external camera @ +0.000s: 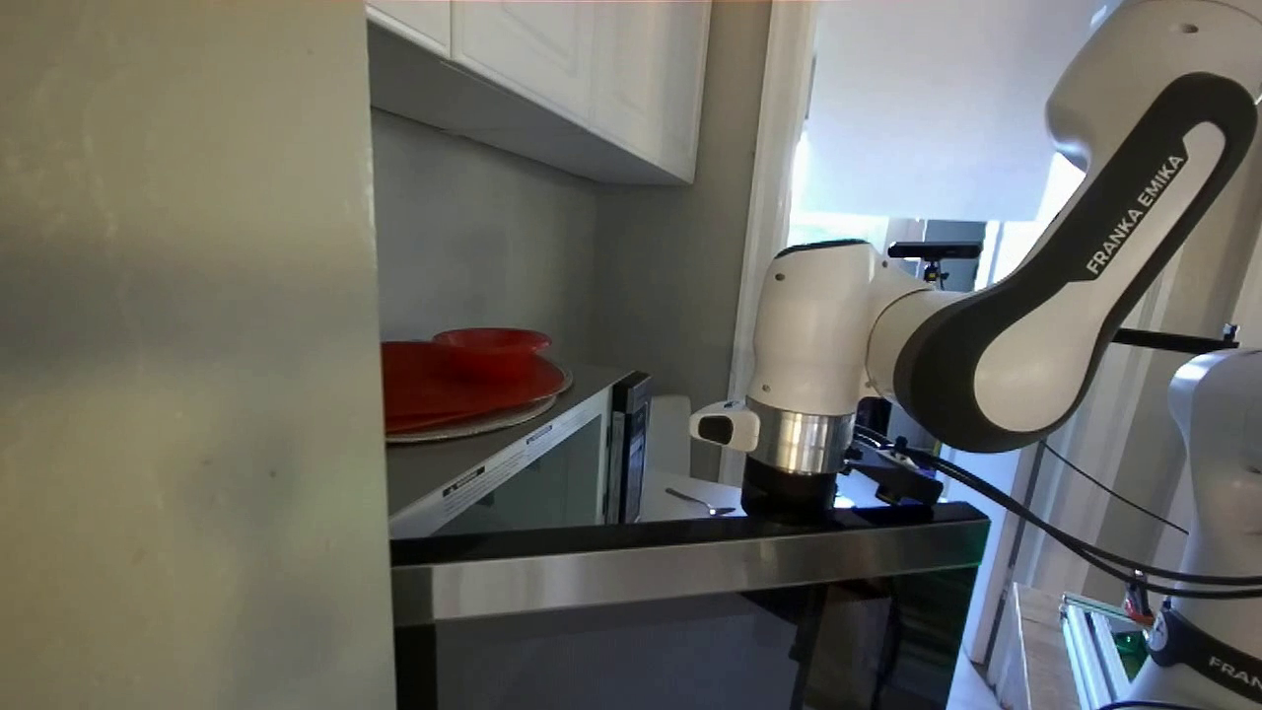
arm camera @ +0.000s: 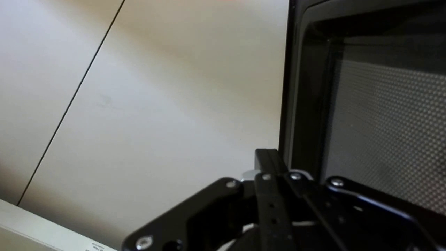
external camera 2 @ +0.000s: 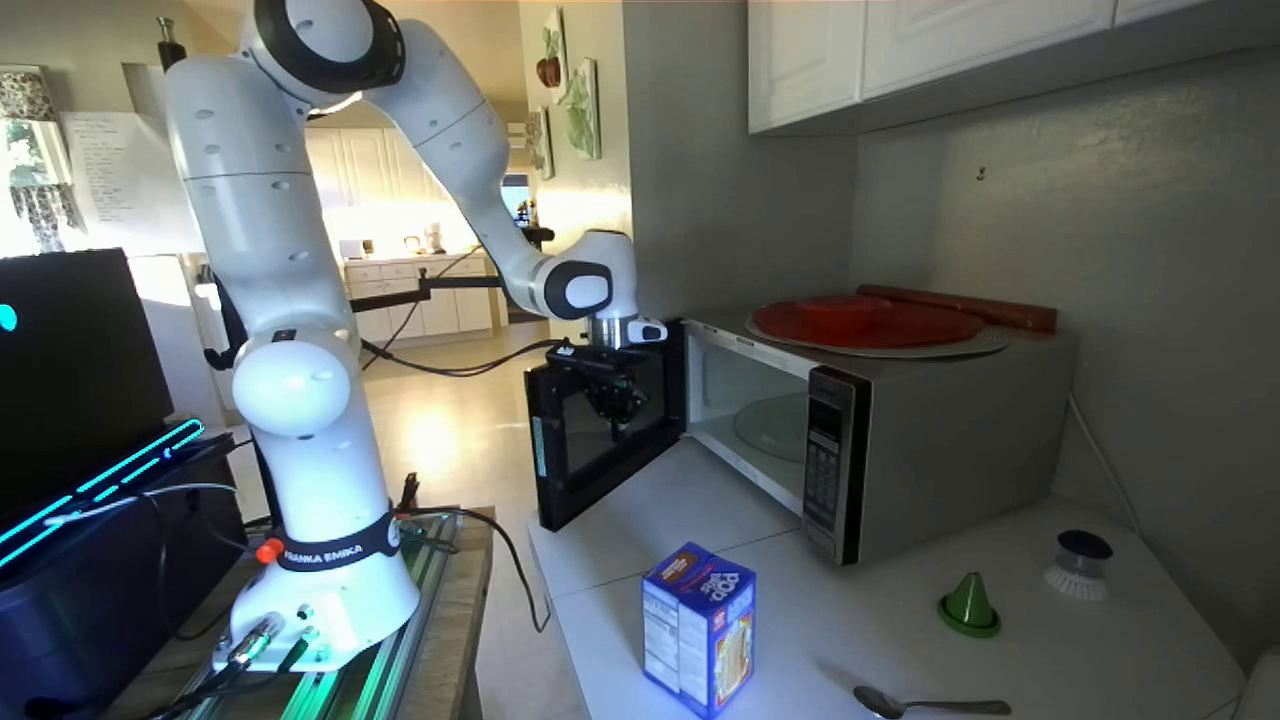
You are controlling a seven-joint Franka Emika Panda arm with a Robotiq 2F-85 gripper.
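Note:
The microwave (external camera 2: 960, 444) stands on the white counter with its black door (external camera 2: 600, 486) swung wide open. In exterior view 2 my gripper (external camera 2: 618, 428) points down on the inner side of that door. Its two fingertips are pressed together in the wrist view, where the gripper is shut with nothing showing between its fingers. The door's inner frame and mesh window (arm camera: 389, 125) lie right beside the fingers; whether they touch cannot be told. Exterior view 1 has the door's steel strip (external camera: 710, 574) in front, hiding the fingers.
A red plate with a bowl (external camera 2: 864, 319) rests on top of the microwave. On the counter are a blue box (external camera 2: 698, 630), a green juicer (external camera 2: 969, 606), a brush (external camera 2: 1080, 564) and a spoon (external camera 2: 930, 703). White cabinets (external camera 2: 936, 54) hang above. Counter beside the door is bare.

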